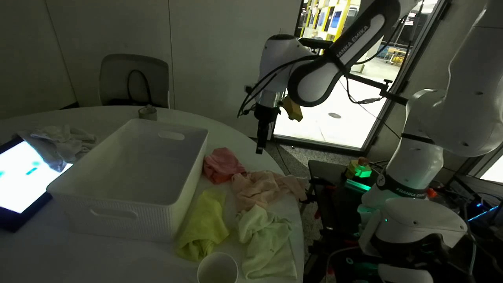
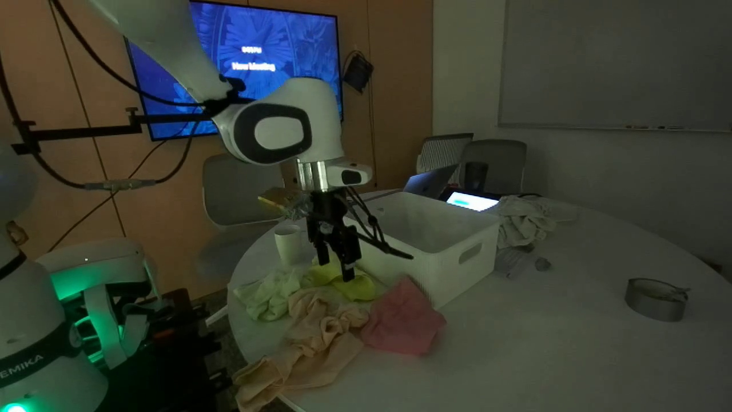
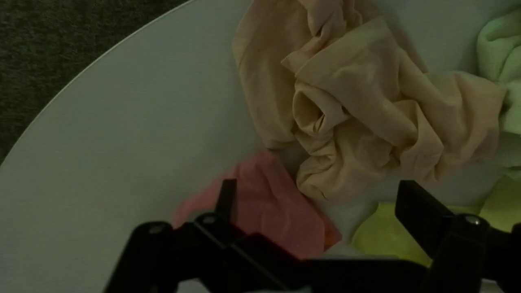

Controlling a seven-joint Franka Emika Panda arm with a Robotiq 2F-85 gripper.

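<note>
Above the table hangs my gripper, its fingers spread wide with nothing between them. Below it in the wrist view lies a crumpled pink cloth [image 3: 273, 210], partly covered by one finger [image 3: 227, 200]. A peach cloth [image 3: 361, 102] spreads in folds just beyond, touching the pink one. Part of a yellow-green cloth [image 3: 390, 234] shows under the other finger, and a pale green cloth [image 3: 510, 63] reaches in at the right edge. Beside the cloths stands an empty white bin [image 1: 127, 165].
A white cup [image 1: 217, 269] stands near the pale green cloth. Past the bin are a bright tablet [image 1: 28, 174] and a grey cloth [image 1: 66, 141]. A roll of tape [image 2: 656, 299] sits apart, with bare table [image 2: 535, 343] before it.
</note>
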